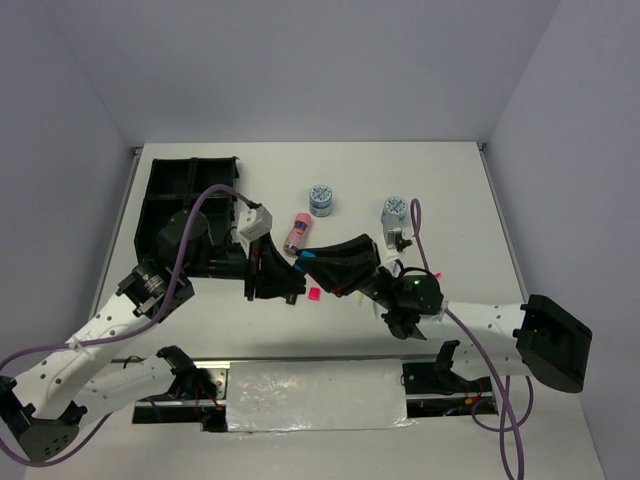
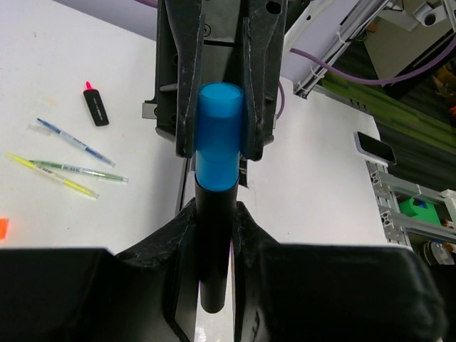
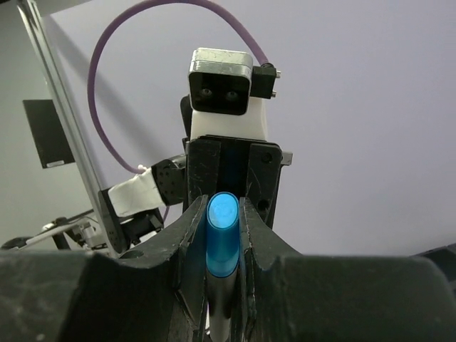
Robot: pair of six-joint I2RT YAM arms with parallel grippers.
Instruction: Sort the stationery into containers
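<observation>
A marker with a blue end and a black body is held in the air between both arms. My left gripper is shut on its black part. Around the blue end, my right gripper is shut, its fingers facing the left one's. From above, the two grippers meet over the middle of the table, and little of the marker shows between them. A black divided tray stands at the back left. Lying on the table are a black highlighter with a pink tip, a blue pen, a green pen and a yellow pen.
Two round blue-and-white containers stand toward the back. A pink cylinder lies left of centre. Part of an orange item shows at the left wrist view's edge. The back right of the table has one of the round containers on it.
</observation>
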